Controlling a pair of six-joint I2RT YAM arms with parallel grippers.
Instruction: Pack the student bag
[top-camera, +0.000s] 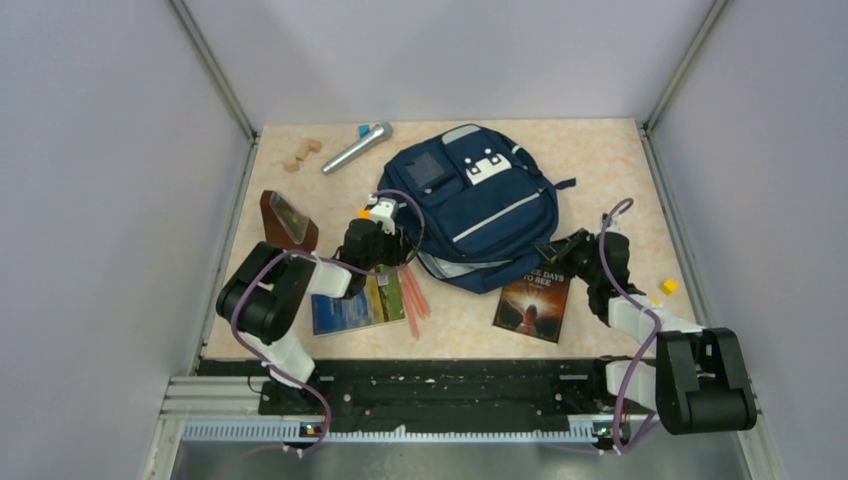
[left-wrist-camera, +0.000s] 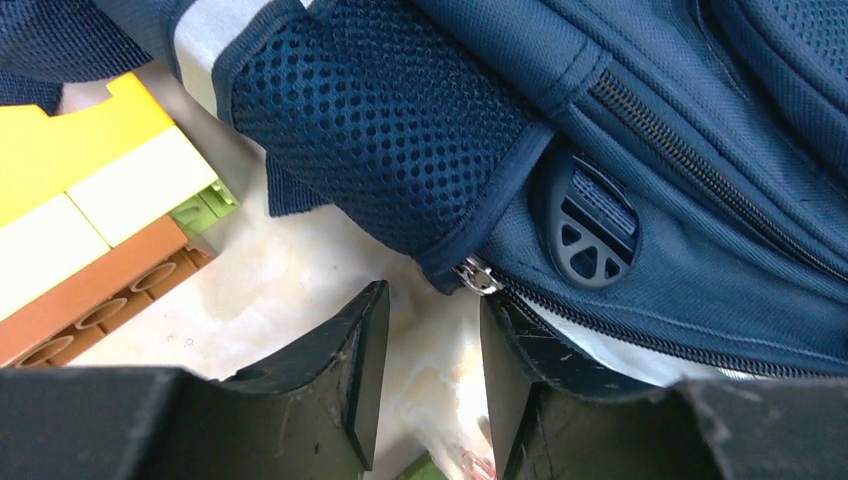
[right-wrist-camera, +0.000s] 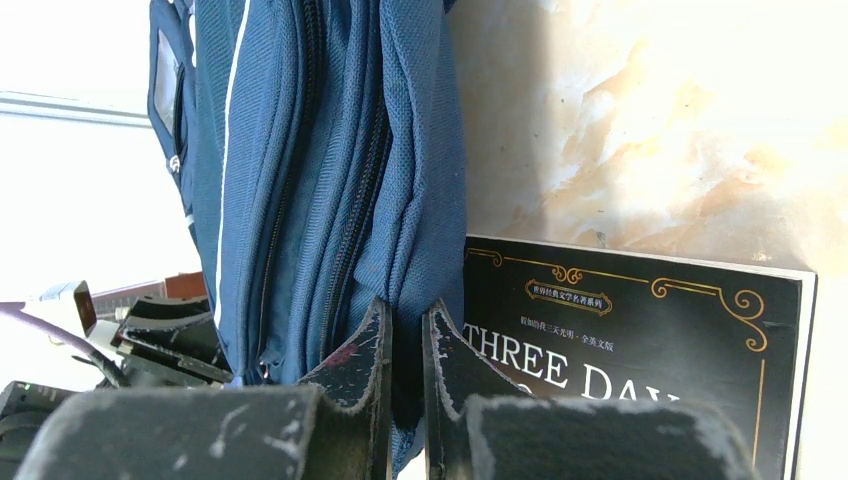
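The navy student bag (top-camera: 470, 195) lies on the table, its zipped opening toward the front edge with a pale lining showing. At its left corner my left gripper stands partly open. A metal zipper pull (left-wrist-camera: 478, 275) sits by the tip of its right-hand finger, and I see nothing clamped between the fingers. On the bag's right side, my right gripper is shut on a fold of the blue bag fabric (right-wrist-camera: 415, 240). Beneath that side lies the dark book (top-camera: 530, 308), "Three Days to See", partly covered by bag and gripper.
A landscape-covered book (top-camera: 345, 313) lies under the left arm, with pink sticks (top-camera: 414, 298) beside it. Coloured blocks (left-wrist-camera: 90, 210) stand close left of the bag. Farther off are a brown holder (top-camera: 285, 222), a silver microphone (top-camera: 357, 147) and a yellow block (top-camera: 669, 286).
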